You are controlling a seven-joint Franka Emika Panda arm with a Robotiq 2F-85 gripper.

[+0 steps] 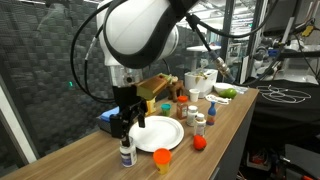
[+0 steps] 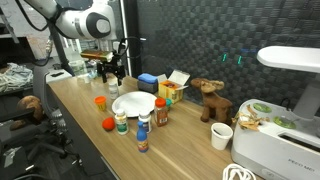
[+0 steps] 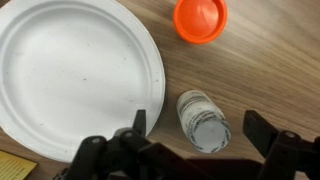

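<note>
A small white-and-dark bottle (image 1: 128, 152) stands upright at the near left of the table, beside a white plate (image 1: 158, 134). My gripper (image 1: 127, 130) is open just above it. From the wrist, the bottle (image 3: 204, 122) with its pale cap lies between the two spread dark fingers, nearer the camera's lower edge. Whether the fingers touch it cannot be told. The same plate (image 3: 75, 75) fills the left of the wrist view, empty. In the second exterior view the gripper (image 2: 108, 78) hangs over the bottle, which it partly hides.
An orange cup (image 1: 162, 160) stands close to the bottle and plate. Beyond are a red ball (image 1: 199, 142), several bottles (image 2: 145, 120), a yellow box (image 2: 173, 82), a brown plush animal (image 2: 214, 100) and a white cup (image 2: 221, 136). Bare wood lies left of the bottle.
</note>
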